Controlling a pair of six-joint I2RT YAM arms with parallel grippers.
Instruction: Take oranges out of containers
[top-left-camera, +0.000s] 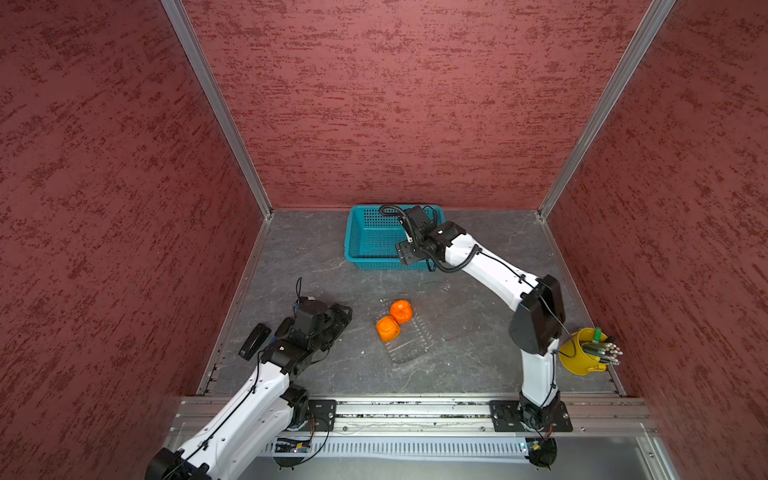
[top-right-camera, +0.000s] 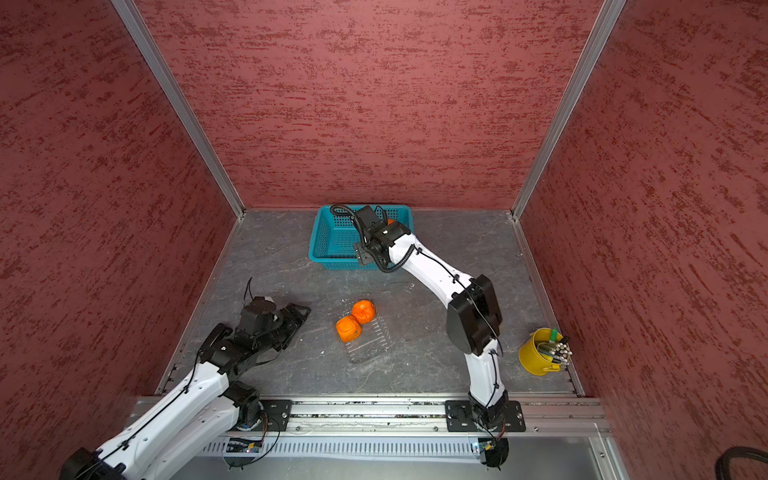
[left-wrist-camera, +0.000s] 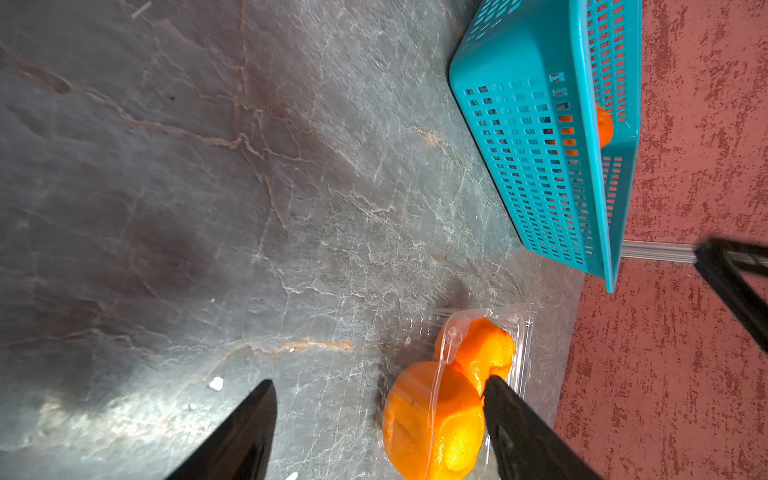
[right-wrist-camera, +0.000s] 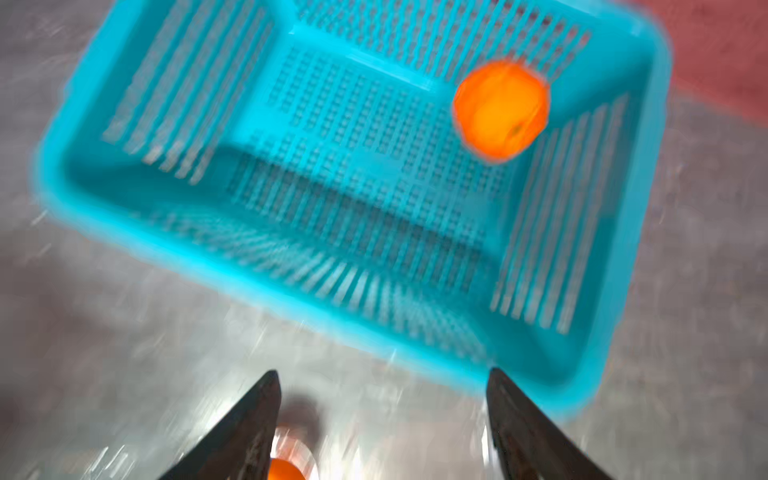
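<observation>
Two oranges (top-left-camera: 401, 311) (top-right-camera: 348, 327) (left-wrist-camera: 432, 424) sit in a clear plastic container (top-left-camera: 412, 346) at the table's middle front. A third orange (right-wrist-camera: 500, 108) lies in the back right corner of the teal basket (top-left-camera: 368, 232). My right gripper is over the basket's front rim, part open with nothing held; its wrist view is blurred. My left gripper hangs left of the clear container, part open and empty, with the oranges beyond its fingers.
A yellow bucket (top-left-camera: 577, 360) of utensils stands at the front right. Black objects (top-left-camera: 254, 340) lie at the front left. Red walls (top-left-camera: 104, 200) close in the sides and back.
</observation>
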